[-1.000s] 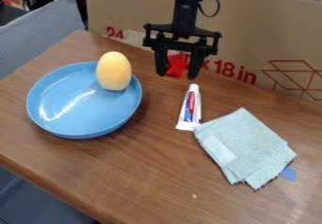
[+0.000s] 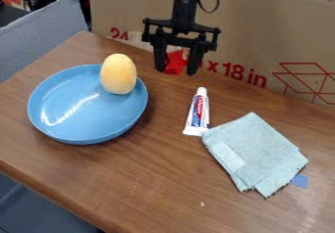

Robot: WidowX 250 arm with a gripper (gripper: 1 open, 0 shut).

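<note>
A blue plate (image 2: 81, 115) lies on the wooden table at the left, with a yellow egg-shaped object (image 2: 118, 74) on it. A white toothpaste tube (image 2: 198, 112) lies to its right, and a folded pale blue cloth (image 2: 256, 151) is at the right. My black gripper (image 2: 175, 63) hangs above the back of the table, fingers apart, with a red object (image 2: 174, 64) low between or behind them; whether they touch it I cannot tell.
A cardboard box (image 2: 281, 51) stands along the back edge. A grey padded surface (image 2: 33, 36) borders the left. The front of the table is clear.
My gripper has shifted slightly left and up compared with about a second ago. The objects on the table look unmoved.
</note>
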